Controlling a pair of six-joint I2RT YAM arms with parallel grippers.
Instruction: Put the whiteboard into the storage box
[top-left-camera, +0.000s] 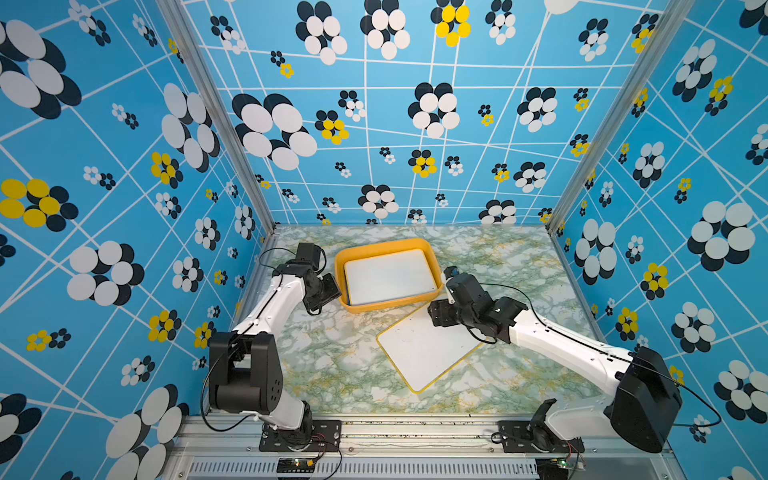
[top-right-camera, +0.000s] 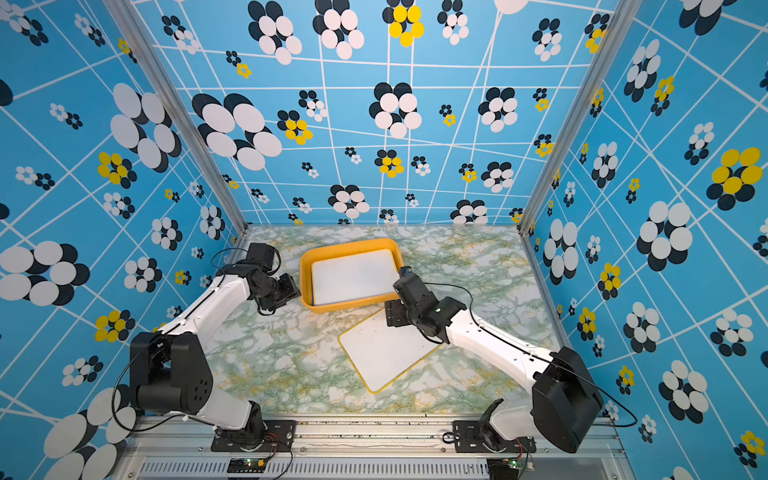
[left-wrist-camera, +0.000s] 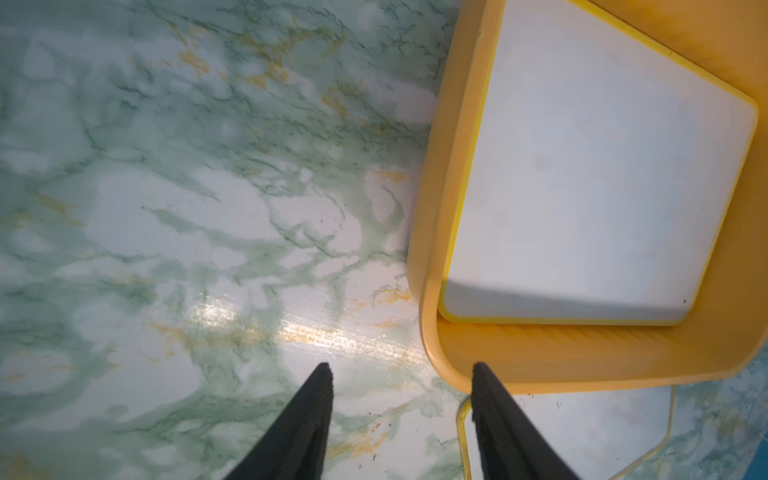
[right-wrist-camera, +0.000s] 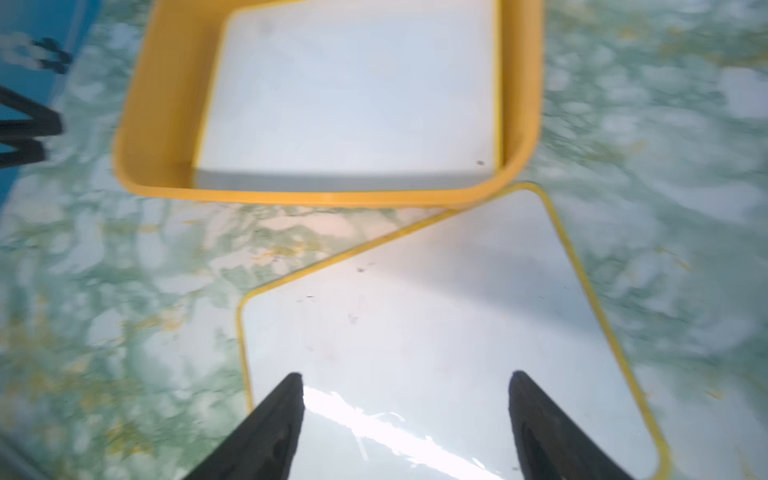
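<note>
A white whiteboard with a thin yellow edge (top-left-camera: 429, 352) lies flat on the table in front of the orange storage box (top-left-camera: 342, 272). In the right wrist view its far corner touches or passes under the box's front rim (right-wrist-camera: 320, 198). Inside the box, a second white board (left-wrist-camera: 596, 176) with a yellow edge lies on the floor. My right gripper is open above the loose whiteboard (right-wrist-camera: 432, 320), nothing between its fingers. Left of the box, my left gripper stands open over bare table, also empty; the box's near left corner lies just beyond its fingertips.
Marbled table (top-left-camera: 520, 256) is clear at the back right and along the front left (top-left-camera: 320, 368). Patterned blue walls enclose the table at the back and sides. The right forearm (top-left-camera: 560, 340) spans the table's right side.
</note>
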